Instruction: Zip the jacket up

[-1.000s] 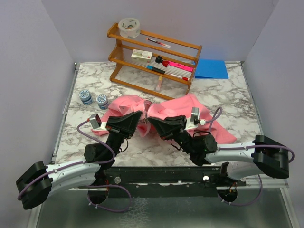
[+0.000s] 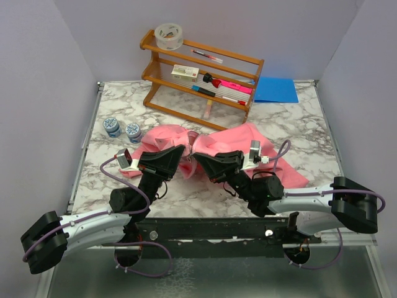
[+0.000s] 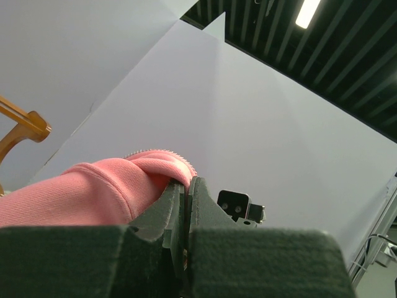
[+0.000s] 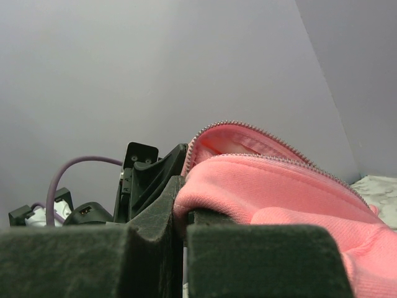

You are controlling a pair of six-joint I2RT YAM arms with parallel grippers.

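Observation:
The pink jacket (image 2: pixel 245 138) lies spread over the middle of the table, its front raised between the two arms. My left gripper (image 2: pixel 184 148) is shut on a front edge of the jacket; in the left wrist view, the cloth (image 3: pixel 105 189) runs into the fingertips. Just to the right, my right gripper (image 2: pixel 194 155) is closed, with jacket cloth (image 4: pixel 248 186) folded over one finger and entering between the tips. Two rows of zipper teeth (image 4: pixel 267 133) curve apart in the right wrist view. The slider and the zipper's lower end cannot be made out.
Behind the jacket stands a wooden rack (image 2: pixel 152 71) bearing tape, a small box and pens. Two small jars (image 2: pixel 111 127) sit left of the cloth. A blue sheet (image 2: pixel 276 90) lies at the back right. Bare marble shows along the front.

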